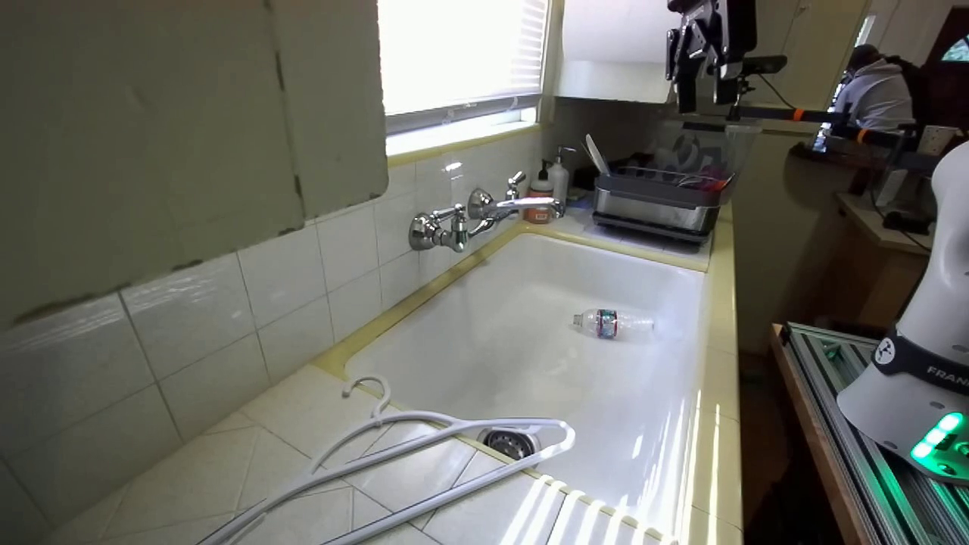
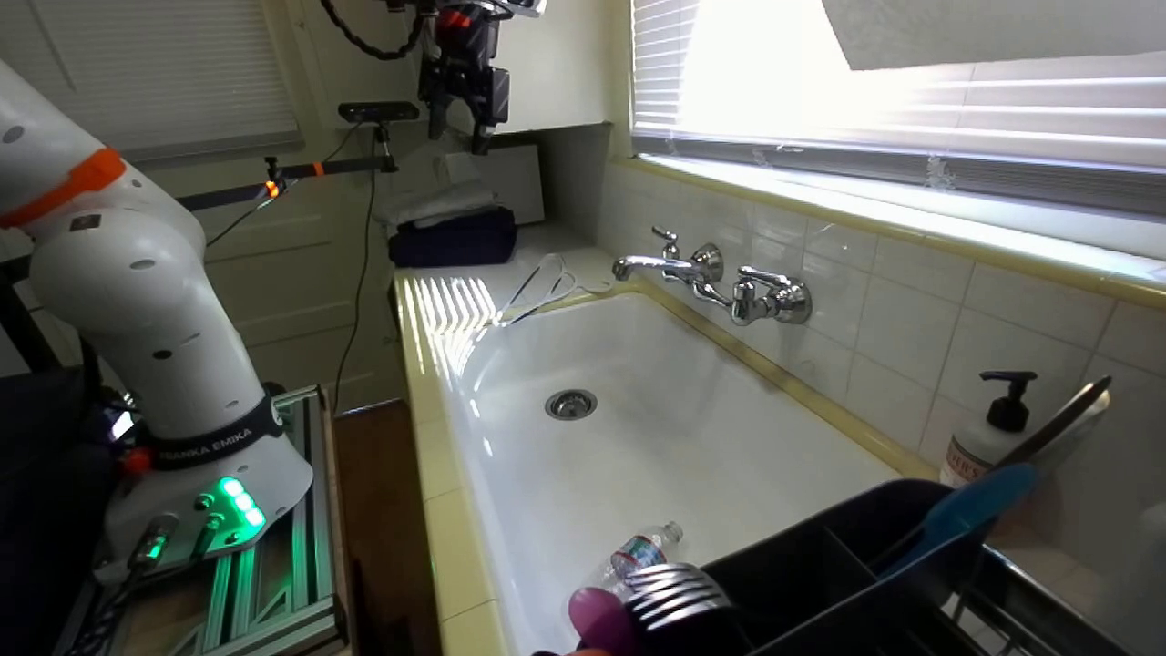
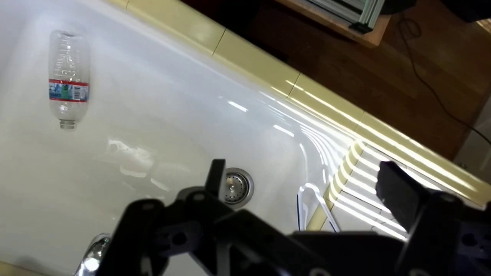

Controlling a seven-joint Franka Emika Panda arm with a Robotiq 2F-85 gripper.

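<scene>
High above the sink hangs my gripper [image 1: 705,95], its two fingers spread wide with nothing between them. From the wrist, the gripper looks down over the drain end of the basin. A clear plastic bottle [image 1: 614,323] with a red and blue label lies on its side in the white sink [image 3: 152,110], well away from the fingers. In exterior view 2 the bottle [image 2: 645,550] is partly hidden behind the utensils. A white hanger lies on the tiled counter, one end reaching over the sink's edge.
A dish rack [image 1: 658,195] with utensils stands at one end of the sink, beside soap bottles [image 1: 542,195]. The chrome faucet [image 2: 661,267] juts over the basin from the wall. Dark folded cloth [image 2: 454,237] rests on the far counter. Most of the basin is clear.
</scene>
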